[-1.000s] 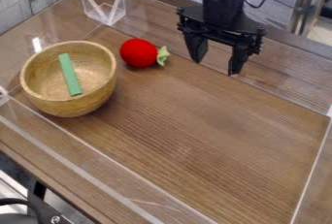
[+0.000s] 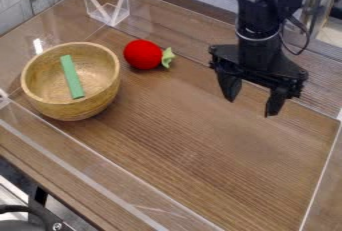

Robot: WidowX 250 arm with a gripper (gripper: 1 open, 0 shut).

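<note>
My black gripper [image 2: 255, 94] reaches down from the top right over the wooden tabletop, its two dark fingers spread apart to left and right with bare wood showing between them. To its left, a red tomato-like object [image 2: 143, 53] with a small green leafy top lies on the table. A wooden bowl [image 2: 94, 102] at the left holds a green bar [image 2: 71, 76].
A clear, thin-walled holder [image 2: 110, 7] stands at the upper left. The middle and lower table [image 2: 201, 170] is bare. A table edge runs down the right side, and some dark cables lie at the bottom left corner.
My gripper has moved toward the front and right and looks lower and nearer the camera than before. The tomato, bowl and green bar are unchanged.
</note>
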